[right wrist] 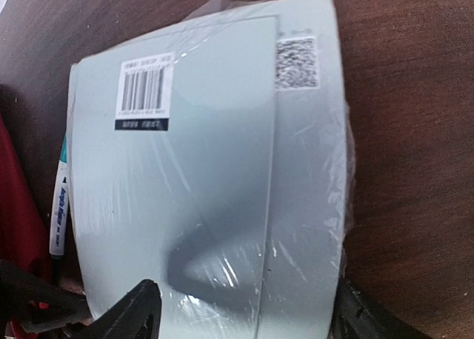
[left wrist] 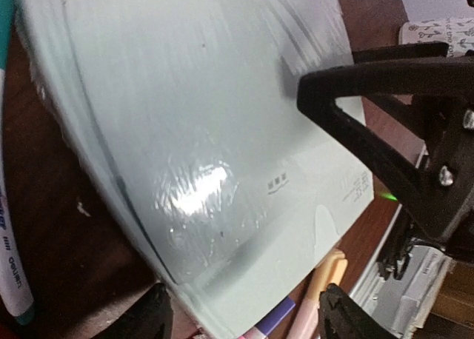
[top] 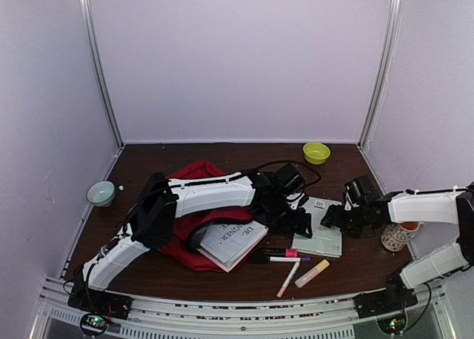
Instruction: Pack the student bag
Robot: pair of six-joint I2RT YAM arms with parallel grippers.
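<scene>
A pale grey-white book in clear plastic wrap (top: 322,243) lies on the table right of the red bag (top: 196,259). Its barcode side faces up in the right wrist view (right wrist: 178,183). My left gripper (top: 304,225) is at the book's left side, its fingers apart with the near end of the book (left wrist: 222,309) between them in the wrist view. From the right, my right gripper (top: 331,217) reaches the book's other side, fingers also apart around its edge; contact is unclear. Inside the open bag, another book (top: 235,241) shows its printed cover.
Several markers, one with a pink cap (top: 289,252), and a yellow highlighter (top: 312,273) lie in front of the wrapped book. A patterned cup (top: 395,240) stands under the right arm. A green bowl (top: 316,152) and a pale bowl (top: 101,194) sit farther off.
</scene>
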